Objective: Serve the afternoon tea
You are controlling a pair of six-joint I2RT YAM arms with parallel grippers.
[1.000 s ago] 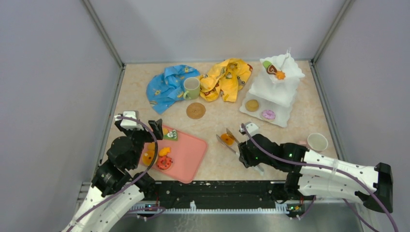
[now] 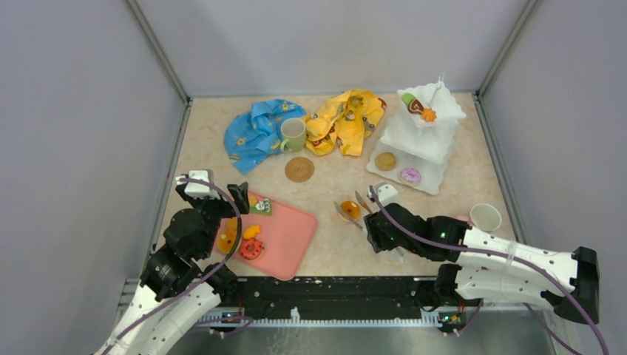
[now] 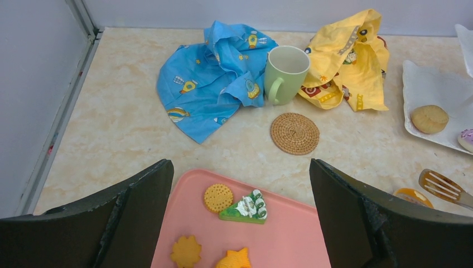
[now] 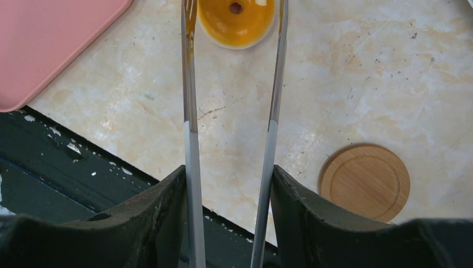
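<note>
Metal tongs (image 4: 191, 106) run forward between the fingers of my right gripper, which press against both legs from outside. Their legs stand apart, one on each side of an orange ring-shaped treat (image 4: 240, 33). The slotted tip (image 3: 443, 186) of one leg shows in the left wrist view; whether it touches the ring I cannot tell. Wide open and empty, my left gripper hangs over the pink tray (image 2: 290, 235). On that tray lie a round biscuit (image 3: 218, 198), a green cake slice (image 3: 245, 209) and a red treat (image 2: 251, 249).
At the back stand a green mug (image 2: 293, 134), a blue cloth (image 2: 255, 135) and a yellow cloth (image 2: 347, 122). A white tiered stand (image 2: 418, 137) with treats is at the back right, a white cup (image 2: 485, 217) at the right. A round coaster (image 2: 299, 169) lies mid-table.
The tongs' tips have shifted slightly right and back and spread wider apart. The orange ring has moved a little the same way. My left arm has stayed still.
</note>
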